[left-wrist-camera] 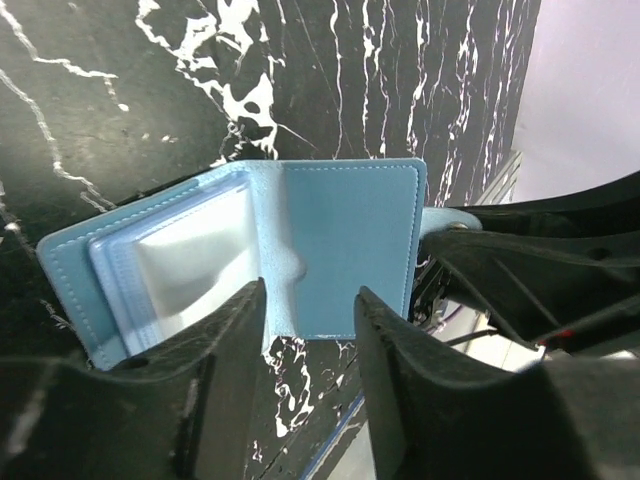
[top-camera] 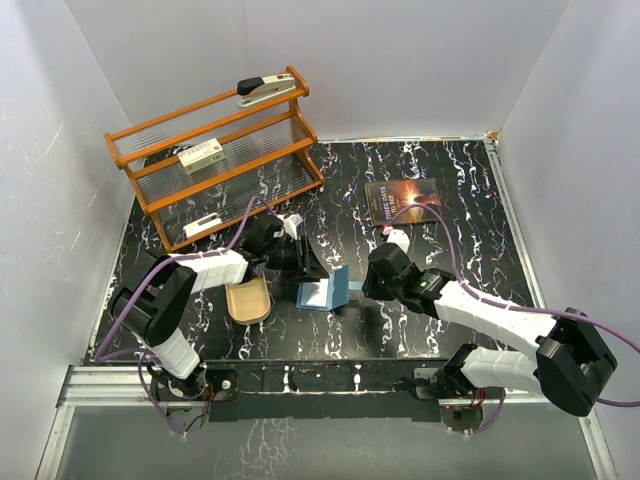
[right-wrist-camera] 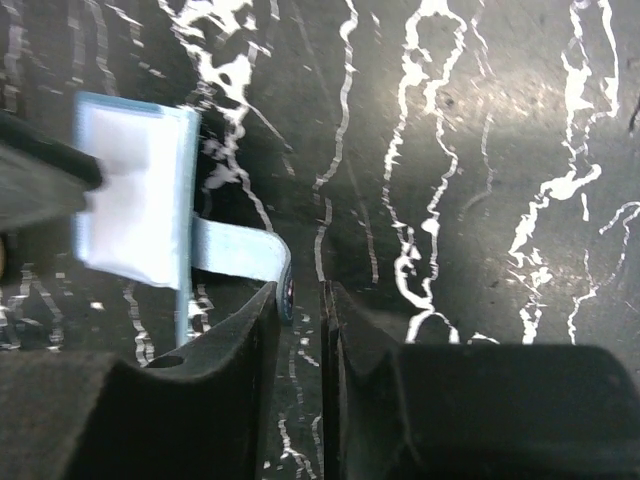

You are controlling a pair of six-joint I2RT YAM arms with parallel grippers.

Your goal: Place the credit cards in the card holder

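Note:
An open blue card holder (top-camera: 338,290) with clear sleeves lies on the marble board, seen also as the holder (left-wrist-camera: 347,245) in the left wrist view. My left gripper hovers over it, fingers apart, nothing visible between them. My right gripper is at the holder's right side, its fingertips at the end of a light-blue strap (right-wrist-camera: 235,248); whether they hold it is unclear. I cannot make out separate credit cards.
A tan tray (top-camera: 248,316) lies left of the holder. A wooden shelf (top-camera: 230,170) with a stapler and boxes stands at back left, a book (top-camera: 400,200) at back right. The board's right side is fairly clear.

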